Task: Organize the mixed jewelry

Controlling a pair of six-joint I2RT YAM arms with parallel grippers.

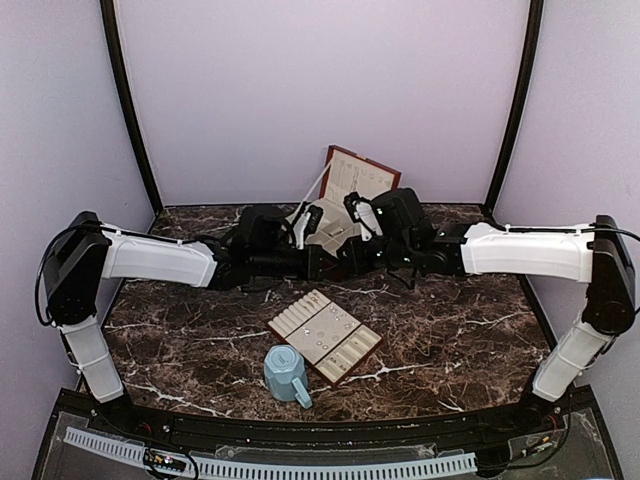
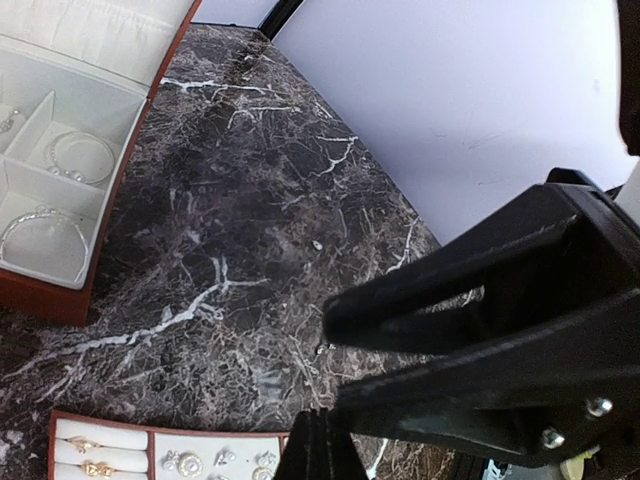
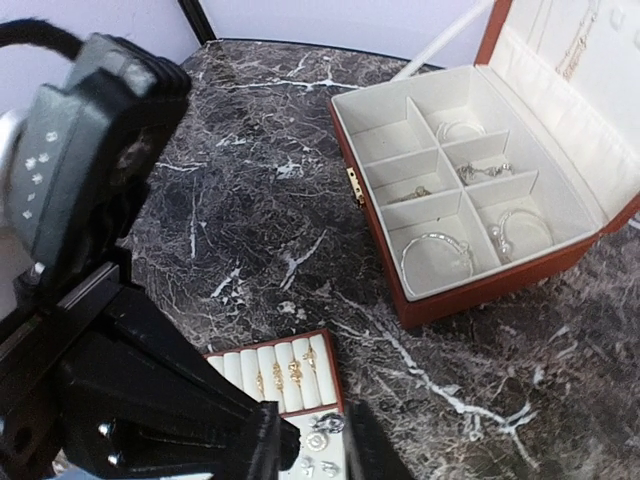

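The open jewelry box (image 3: 415, 312) stands at the back. Bracelets (image 3: 437, 254) lie in several of its compartments, small pieces (image 3: 485, 170) in others; its back left compartment is empty in the right wrist view. In front of it lies a flat tray (image 1: 323, 335) with gold rings (image 3: 295, 372) in slots and earrings (image 3: 317, 441) on a pad. Just before the box, above the table, my left gripper is shut, nothing showing between its fingers. Close by on its right, my right gripper is partly open above the tray's earrings, its gap appearing empty.
A light blue mug (image 1: 285, 374) rests beside the tray's front left side. Both grippers are very close together in front of the box. Bare marble table (image 1: 450, 340) spreads to the right and left of the tray.
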